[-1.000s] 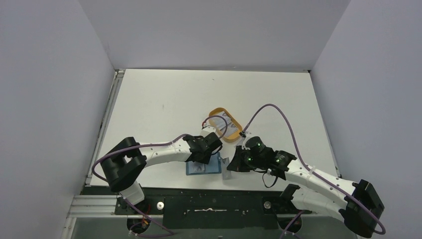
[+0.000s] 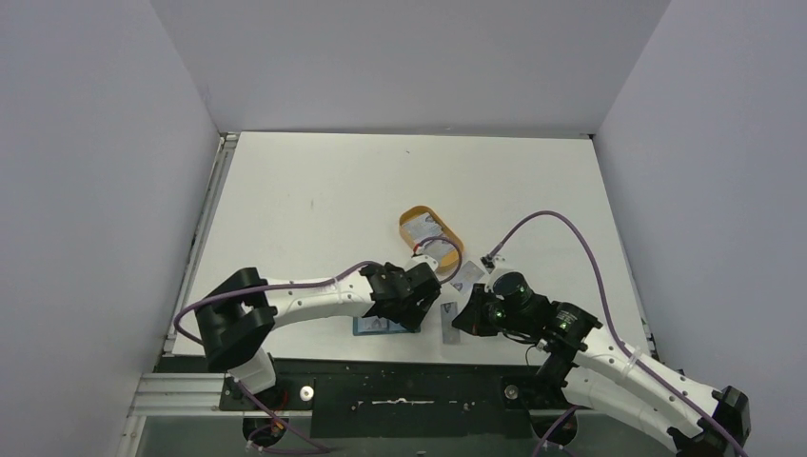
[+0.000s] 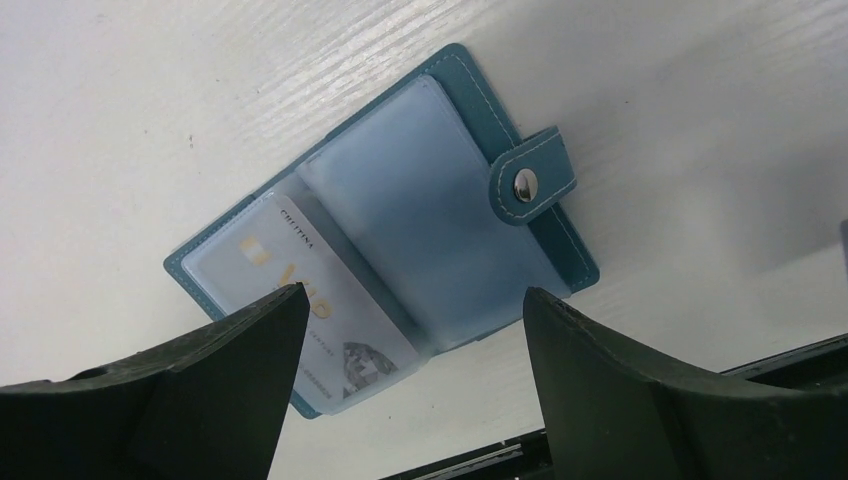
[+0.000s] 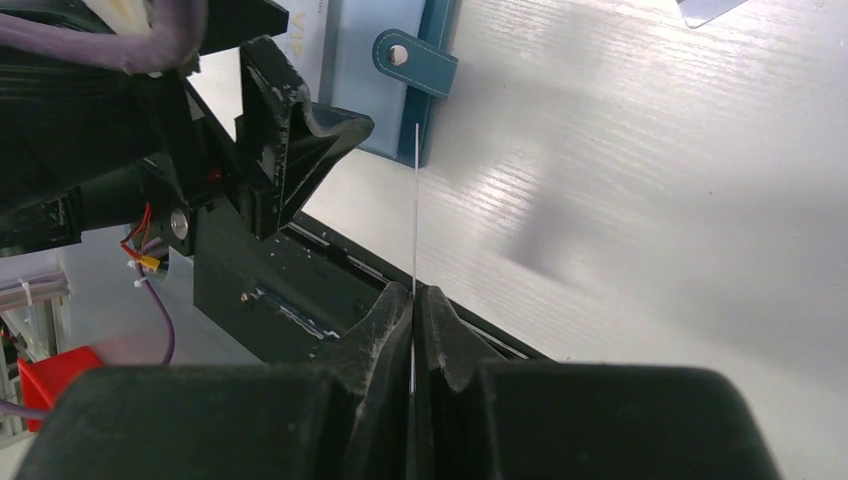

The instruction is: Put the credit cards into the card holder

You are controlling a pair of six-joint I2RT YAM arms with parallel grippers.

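Observation:
The blue-green card holder [image 3: 500, 125] lies unfolded on the table, a gold-lettered VIP card [image 3: 300, 290] in one clear pocket. Its other pocket [image 3: 440, 200] looks blank, and a snap tab [image 3: 545, 170] sticks out from that side. Above the holder, my left gripper is open with nothing between its fingers, partly hiding the holder in the top view. To the right, my right gripper is shut on a thin card [image 4: 416, 210], seen edge-on in the right wrist view. From above, this card [image 2: 449, 324] appears as a pale rectangle.
An orange tray [image 2: 411, 209] behind the grippers holds more cards [image 2: 423, 228]. Between it and my right gripper a loose card [image 2: 467, 276] lies on the table. The two grippers stand close together. The table's back and left are clear.
My right gripper has shifted a little right with its card. The holder has stayed about in place.

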